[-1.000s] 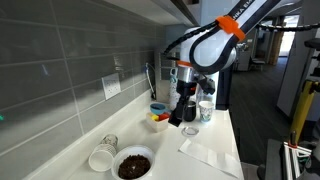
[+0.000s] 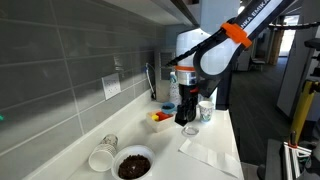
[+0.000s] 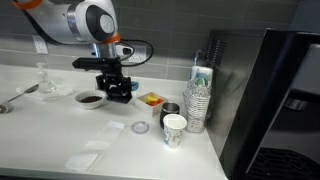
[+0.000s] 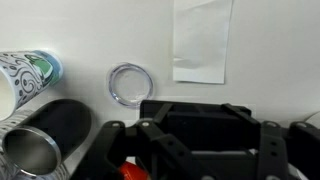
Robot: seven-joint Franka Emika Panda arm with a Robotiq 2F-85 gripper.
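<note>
My gripper hangs above the white counter, with its fingers closed around the handle of a blue scoop. In exterior view 2 this dark shape (image 3: 120,92) sits right under the wrist, between the bowl and the small box. Its lower side is clear of the counter as far as I can tell. A white bowl (image 3: 90,104) with dark contents stands behind and to the left there. A clear round lid (image 4: 130,85) lies flat on the counter, and beside it lies a white paper sheet (image 4: 200,50).
A patterned paper cup (image 3: 174,130), a dark metal canister (image 3: 169,112) and a stack of cups (image 3: 196,102) stand together. A small box (image 3: 153,101) holds red and yellow items. A cup lies tipped (image 2: 103,155) by the wall. The front counter (image 3: 45,145) is clear except for white paper sheets.
Over the last second the arm's white wrist section has turned and shifted slightly left in exterior view 1. The gripper stays at about the same height. Objects on the counter have not moved.
</note>
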